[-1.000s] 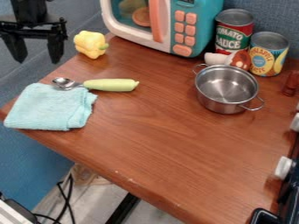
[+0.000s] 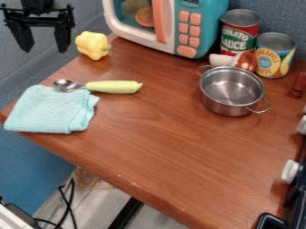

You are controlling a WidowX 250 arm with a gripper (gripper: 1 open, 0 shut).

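Observation:
My black gripper (image 2: 41,39) hangs at the upper left, beyond the table's left edge, its two fingers apart with nothing seen between them. To its right a yellow pepper (image 2: 92,46) sits at the back left of the table. Below, a spoon (image 2: 64,86) with a chunky pale green handle lies on a folded light-blue towel (image 2: 50,114). A steel pot (image 2: 231,93) stands at the right.
A toy microwave (image 2: 166,24) is at the back, with a tomato sauce can (image 2: 235,32) and another can (image 2: 274,56) beside it. Small items crowd behind the pot. The table's middle and front (image 2: 180,161) are clear.
My gripper has shifted slightly to the right over the last second. The objects on the table have not moved.

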